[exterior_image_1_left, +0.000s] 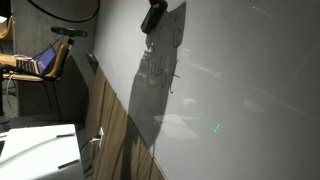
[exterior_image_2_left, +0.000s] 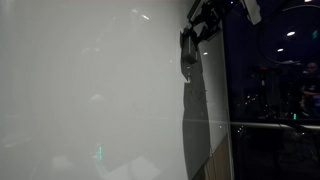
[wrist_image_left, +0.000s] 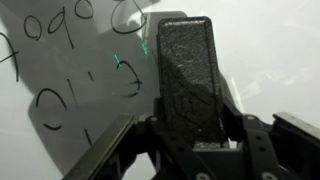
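Note:
A dark rectangular block that looks like a board eraser (wrist_image_left: 188, 70) is held between the fingers of my gripper, which is shut on it. The eraser (exterior_image_1_left: 153, 17) appears at the top of exterior view 1, and my gripper is mostly cut off there. Exterior view 2 has the dark eraser (exterior_image_2_left: 188, 47) near the upper right of the whiteboard (exterior_image_2_left: 90, 70). Black handwriting (wrist_image_left: 62, 28) covers the board left of the eraser in the wrist view. Whether the eraser touches the board I cannot tell.
A long shadow (exterior_image_1_left: 150, 95) of the arm falls down the board. Wood panelling (exterior_image_1_left: 112, 120) runs along the board's edge. A white box-like surface (exterior_image_1_left: 40, 155) stands at lower left, with a laptop (exterior_image_1_left: 45, 62) and chair behind it. Most of the board is bare.

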